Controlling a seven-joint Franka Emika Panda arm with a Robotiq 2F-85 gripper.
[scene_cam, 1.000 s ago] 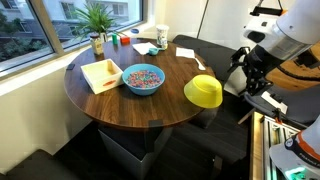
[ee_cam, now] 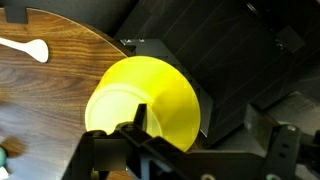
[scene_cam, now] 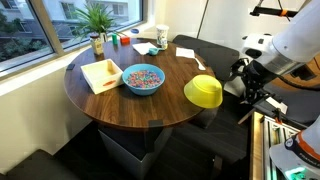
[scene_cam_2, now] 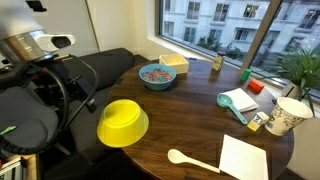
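Note:
A yellow bowl sits at the table's near right edge. In the wrist view the yellow bowl lies below my gripper and partly covers the table edge; it looks upside down. The gripper's fingers stand wide apart, open, with nothing held between them. In the first exterior view the gripper hangs to the right of the bowl, clear of it. A blue bowl full of small reddish and pale pieces rests farther in on the table.
The wooden table also bears a white spoon, a white sheet, a teal ladle and a cream box. Bare wood lies between the yellow bowl and the ladle.
The arm and gripper have shifted very slightly at the right of the view. The bowls and the other objects have not moved.

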